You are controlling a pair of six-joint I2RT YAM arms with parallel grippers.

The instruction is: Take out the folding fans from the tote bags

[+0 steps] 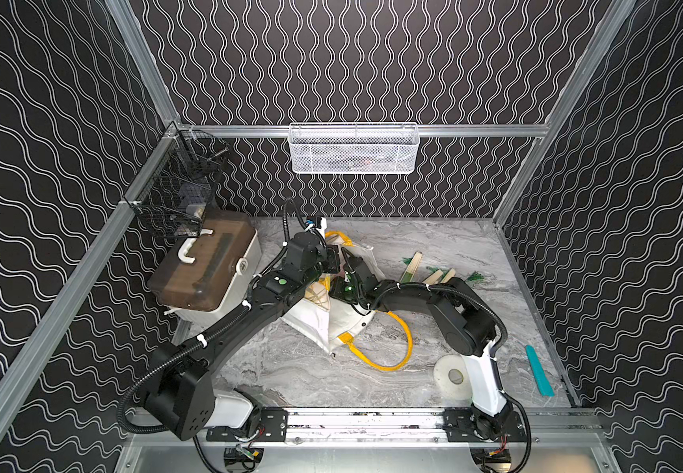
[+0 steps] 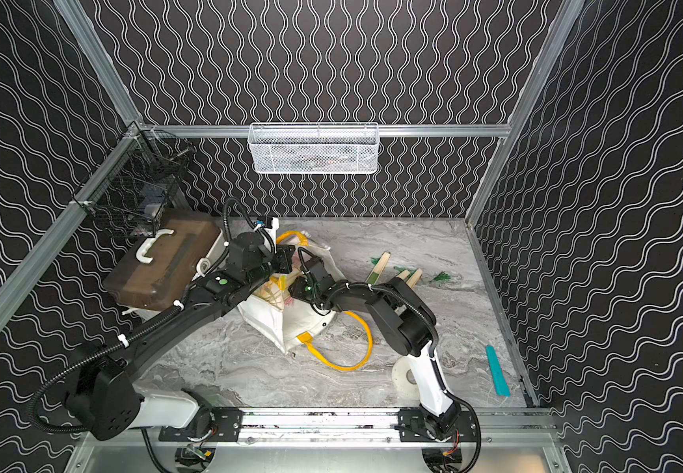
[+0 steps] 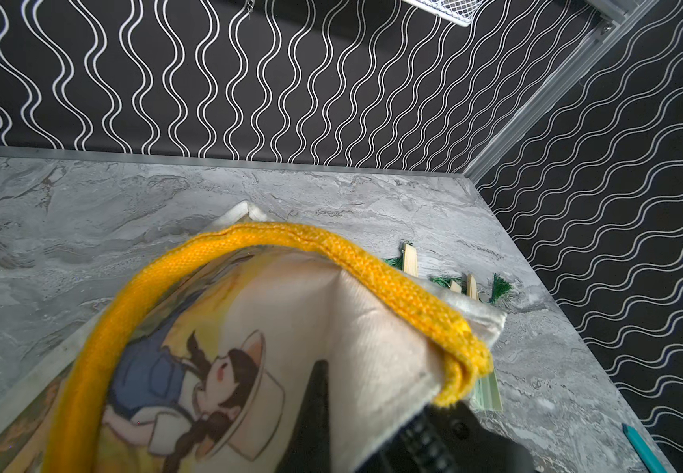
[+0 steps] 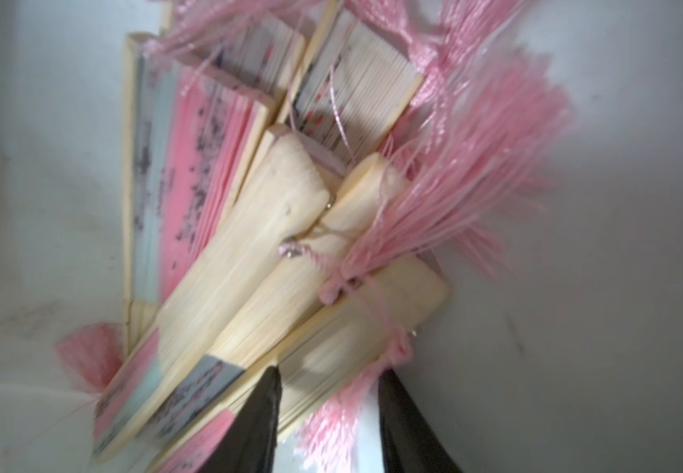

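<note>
A white tote bag [image 1: 302, 319] with yellow straps lies on the marbled table, its mouth between my two arms. In the left wrist view, my left gripper is shut at the bag's printed wall, with cloth between its fingers; one finger is hidden behind the fabric. Inside the bag, the right wrist view shows several folding fans [image 4: 231, 244] with pale wooden ends, pink tassels and pink-blue paper. Above the lowest fan, my right gripper stands part open, its fingertips apart and holding nothing.
Behind the right arm, several green-tasselled fans [image 1: 412, 266] lie on the table. A teal fan [image 1: 539, 370] is at the far right and a white disc [image 1: 453, 377] near the front. A brown-lidded box [image 1: 203, 264] stands left.
</note>
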